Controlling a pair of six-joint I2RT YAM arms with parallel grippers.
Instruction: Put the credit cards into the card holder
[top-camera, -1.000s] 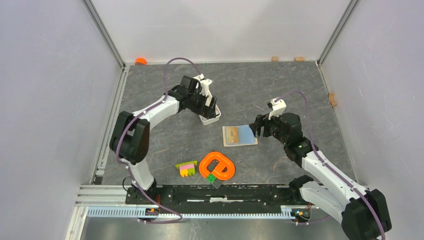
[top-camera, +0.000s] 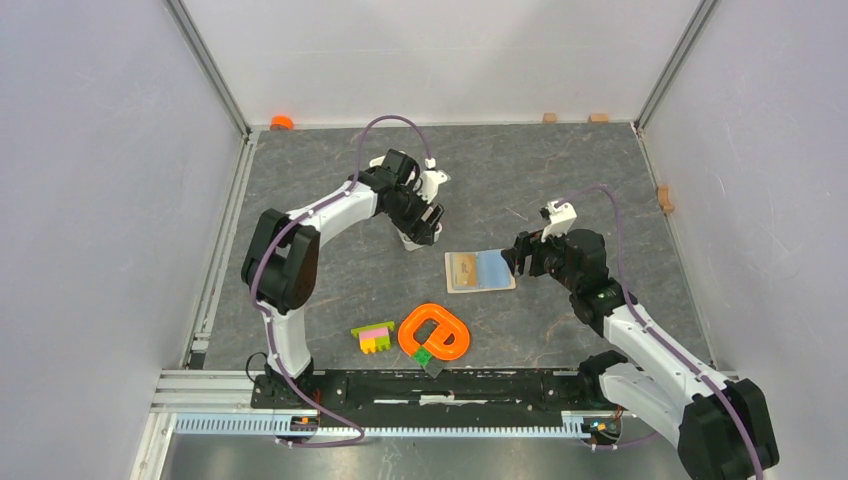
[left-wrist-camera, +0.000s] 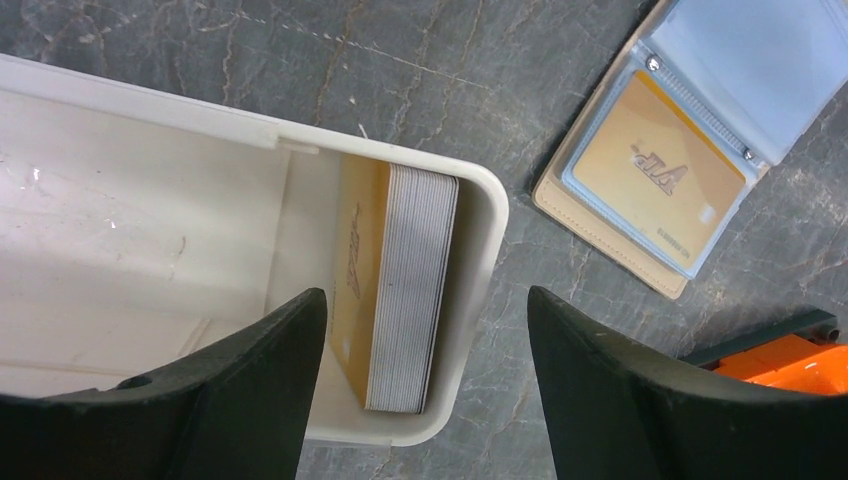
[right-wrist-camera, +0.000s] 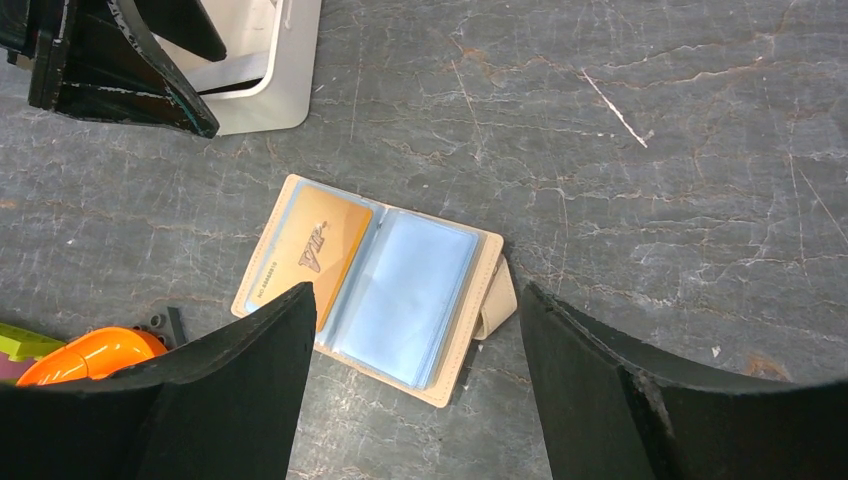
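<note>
The stack of cards (left-wrist-camera: 410, 290) stands on edge at one end of the white box (left-wrist-camera: 487, 235), its gold face turned toward the box's empty part. Over this end hangs my left gripper, open, with nothing held between its fingers. The card holder (right-wrist-camera: 470, 312) lies unfolded on the table, one gold card (right-wrist-camera: 305, 245) in its left sleeve and a clear bluish sleeve (right-wrist-camera: 410, 295) on its right. My right gripper is open and empty, just above the holder's right side.
An orange ring-shaped toy (top-camera: 458, 338) and several coloured blocks (top-camera: 374, 338) lie near the front edge. An orange piece (top-camera: 282, 122) sits at the back left. Bare table stretches behind and right of the holder.
The right arm has barely moved, and the holder lies where it was.
</note>
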